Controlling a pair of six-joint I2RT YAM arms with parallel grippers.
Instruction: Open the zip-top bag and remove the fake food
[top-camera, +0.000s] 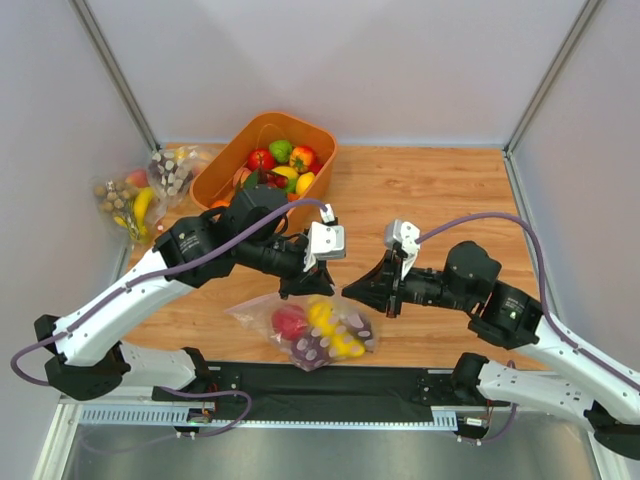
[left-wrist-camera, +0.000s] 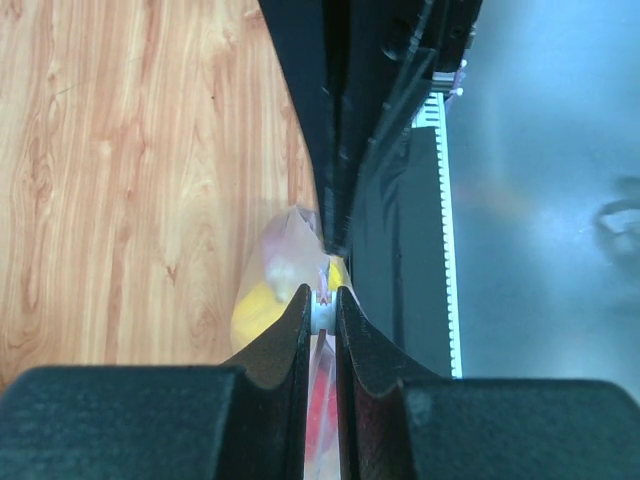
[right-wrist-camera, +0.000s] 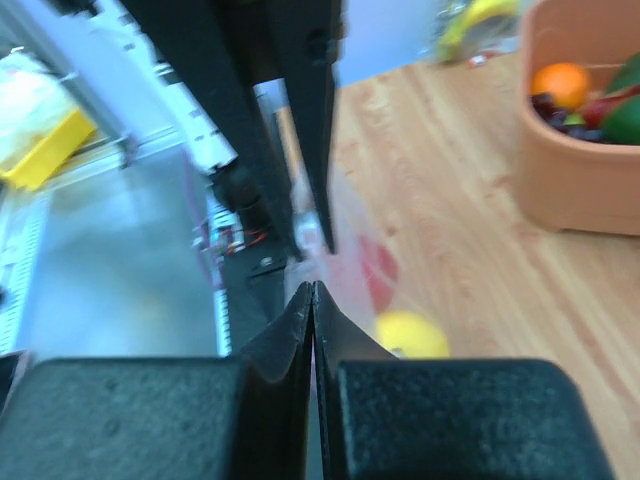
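Note:
The clear zip top bag (top-camera: 303, 328) lies at the table's front edge, with red, yellow and dark purple fake food inside. My left gripper is shut on a small white piece, apparently the zip slider (left-wrist-camera: 323, 318), at the bag's top edge; the bag hangs below it in the left wrist view. Close by on the right, my right gripper is shut, with nothing showing between its fingers. From the right wrist view, the left fingers (right-wrist-camera: 318, 200) stand just beyond its tips, beside the bag's clear plastic (right-wrist-camera: 345, 235). Whether the zip is open cannot be told.
An orange bin (top-camera: 318, 137) full of fake fruit and vegetables stands at the back left. Two more filled bags, one with a banana (top-camera: 143, 207), lie left of it. The table's right half (top-camera: 440, 190) is clear towards the back.

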